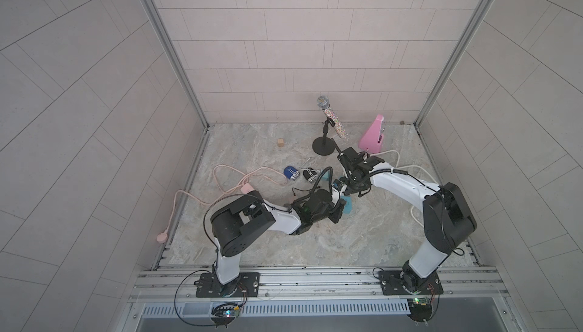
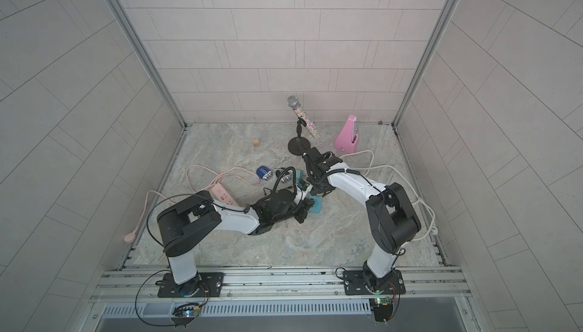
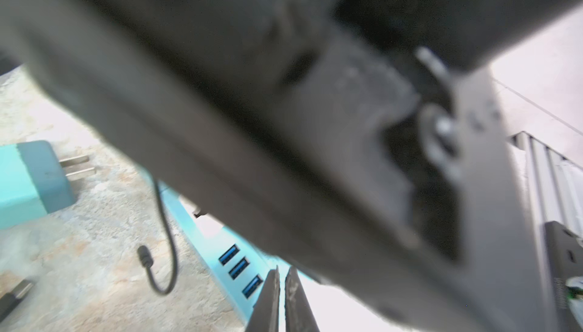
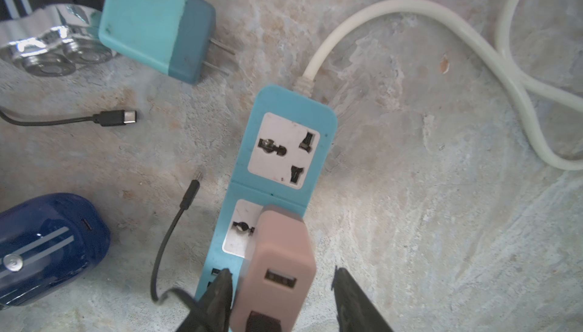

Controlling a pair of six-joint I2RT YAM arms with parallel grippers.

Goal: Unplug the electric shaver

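A pink adapter (image 4: 276, 259) stands in a socket of the blue power strip (image 4: 273, 195). My right gripper is open, its fingers on either side of that adapter. A thin black cable (image 4: 159, 259) with a small connector (image 4: 190, 193) at its free end loops beside the strip; its other end runs out of clear sight behind a finger. In the left wrist view, my left gripper is shut near the strip's USB ports (image 3: 238, 267), nothing showing between its fingers. The blue shaver (image 4: 48, 250) and the chrome-headed black shaver (image 4: 57, 37) lie left of the strip.
A loose teal adapter (image 4: 155, 25) lies near the strip's far end. White cord (image 4: 425, 7) curves to the right. A pink power strip (image 2: 224, 195), microphone stand (image 2: 298, 145) and pink metronome (image 2: 347, 137) stand around. The arms nearly meet mid-table; the front is clear.
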